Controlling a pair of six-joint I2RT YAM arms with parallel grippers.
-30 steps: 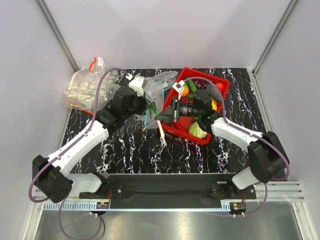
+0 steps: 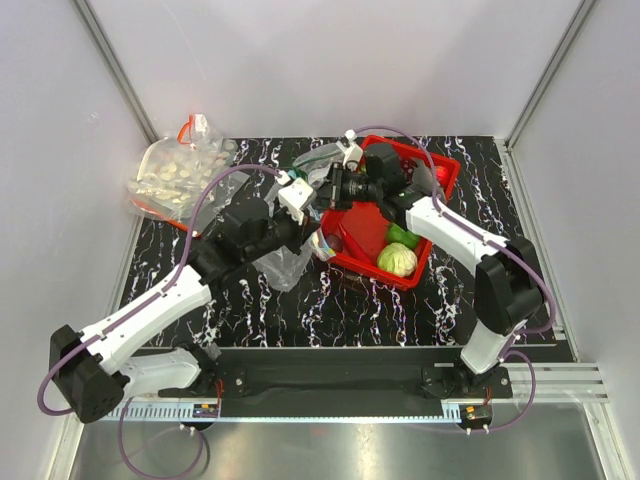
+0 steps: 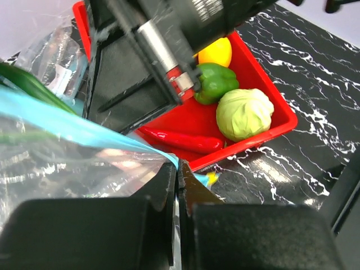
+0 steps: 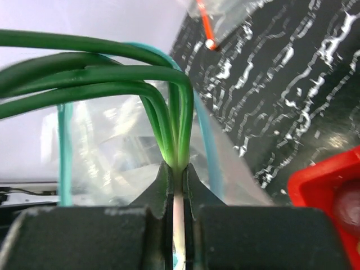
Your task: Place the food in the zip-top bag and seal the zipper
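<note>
The open clear zip bag (image 3: 73, 169) with its blue zipper edge lies between my arms at the centre in the top view. My left gripper is shut on that edge. My right gripper is shut on a bunch of green onions (image 4: 169, 107), their green leaves bent over above the bag's mouth and the white stalk running down between the fingers. In the top view both grippers meet close together, partly hiding the bag and onions.
A red bin (image 2: 372, 280) behind and right holds a cabbage (image 2: 396, 260), green pepper (image 3: 216, 81), red peppers (image 3: 185, 139) and other produce. Another filled bag (image 2: 175, 175) lies at the back left. The front right table is mostly clear.
My right gripper has moved toward the back with the green onions, which are now mostly hidden from above. My left gripper has shifted forward and right with the bag edge.
</note>
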